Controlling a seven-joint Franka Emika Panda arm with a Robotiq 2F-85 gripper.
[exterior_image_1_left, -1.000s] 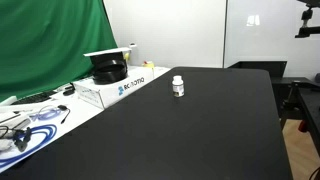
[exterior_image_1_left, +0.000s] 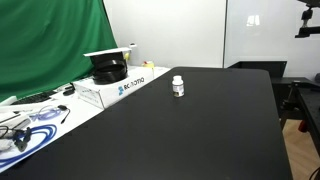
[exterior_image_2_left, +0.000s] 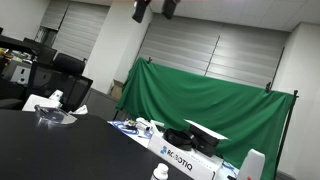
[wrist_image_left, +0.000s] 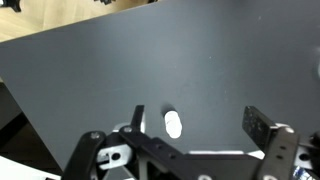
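A small white bottle (exterior_image_1_left: 178, 86) stands upright on the black table (exterior_image_1_left: 170, 130). In exterior view 2 only the top of the bottle (exterior_image_2_left: 160, 173) shows, at the bottom edge. From the wrist, the bottle (wrist_image_left: 173, 124) appears far below my gripper, nearer the left finger in the picture. The fingers stand wide open with nothing between them. Exterior view 2 shows the gripper (exterior_image_2_left: 154, 10) high over the table at the top edge, well clear of the bottle.
A clear glass dish (exterior_image_2_left: 55, 116) sits on the table in exterior view 2. Beyond the table's long edge are a white Robotiq box (exterior_image_1_left: 125, 88) with a black item on top and blue cables (exterior_image_1_left: 40, 135). Most of the tabletop is bare.
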